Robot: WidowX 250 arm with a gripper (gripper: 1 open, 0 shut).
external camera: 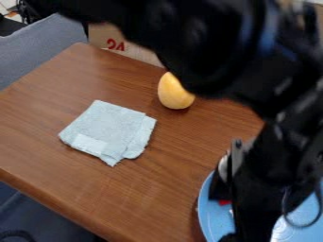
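The black arm fills the upper and right side of the view, blurred, with its gripper [259, 203] low at the right over a blue plate [214, 216]. The fingertips are dark and hard to make out. A sliver of a red object shows at the plate's left, mostly hidden behind the gripper. A yellow egg-shaped object [176, 92] stands at the back of the wooden table, and a folded pale blue cloth [105, 128] lies left of centre.
A cardboard box [116, 43] stands behind the table. The wooden table [76, 189] has free room at the left and front. A grey padded surface borders it at the far left.
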